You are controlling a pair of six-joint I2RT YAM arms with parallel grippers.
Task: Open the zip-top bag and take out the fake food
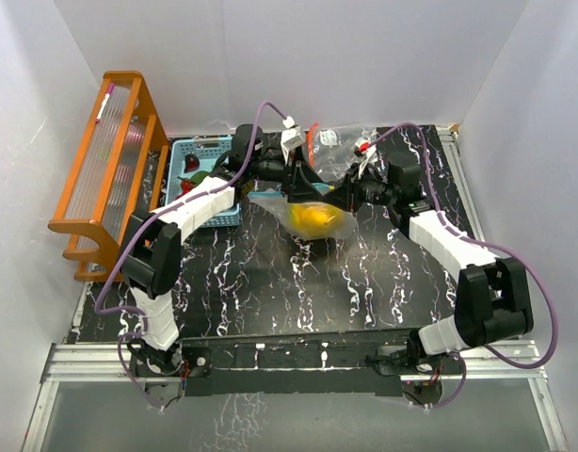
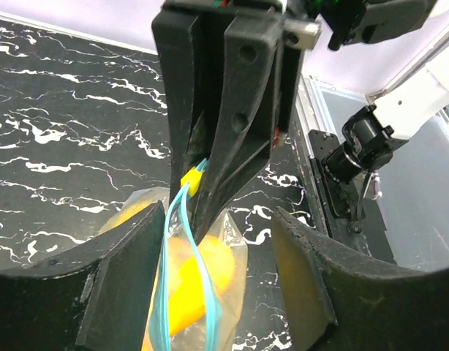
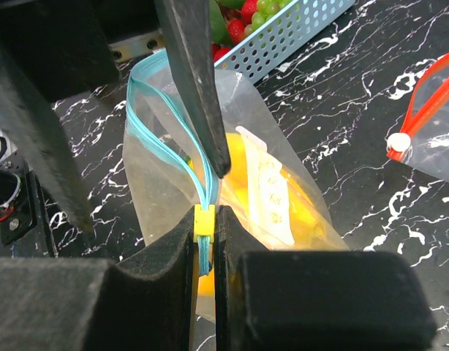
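A clear zip bag (image 1: 317, 222) with yellow fake food (image 1: 313, 216) inside hangs over the dark table. Its light-blue zip strips (image 3: 166, 135) stand parted in a loop that narrows to the yellow slider (image 3: 204, 220). There my right gripper is shut on the slider end of the zip. In the left wrist view, my left gripper stands part open, with the blue strips running up between its fingers, apparently not clamped. From the right wrist view, one left finger (image 3: 191, 80) hangs close to the strips near the slider.
A light-blue basket (image 1: 226, 216) of fake fruit and vegetables stands at the back left, beside a wooden rack (image 1: 101, 226). Behind the grippers lies another clear bag (image 1: 341, 141) with a red-orange zip. The table's front is clear.
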